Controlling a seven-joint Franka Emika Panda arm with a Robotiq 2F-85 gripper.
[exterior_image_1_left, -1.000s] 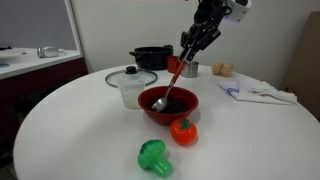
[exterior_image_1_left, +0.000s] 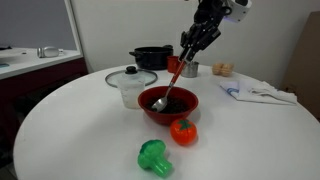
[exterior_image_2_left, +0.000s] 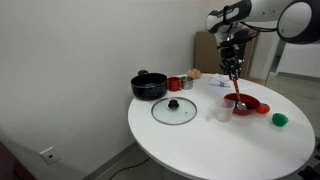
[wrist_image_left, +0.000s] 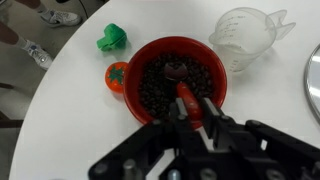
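Note:
A red-handled spoon or ladle (exterior_image_1_left: 176, 76) leans in the red bowl (exterior_image_1_left: 152, 112), its metal head down among dark beans (wrist_image_left: 155, 90). My gripper is shut on the upper part of the red handle, above the bowl. In exterior view 2 the handle (exterior_image_2_left: 237, 87) runs from the gripper down into the bowl (exterior_image_2_left: 262, 104). Where the head meets the beans is partly hidden.
Close to the bowl are a clear measuring cup (wrist_image_left: 243, 35), a tomato (exterior_image_1_left: 183, 131) and green broccoli (exterior_image_1_left: 154, 157). Farther back are a glass lid (exterior_image_1_left: 131, 78), a black pot (exterior_image_2_left: 150, 86) and a white cloth (exterior_image_1_left: 258, 91). The table's left front is clear.

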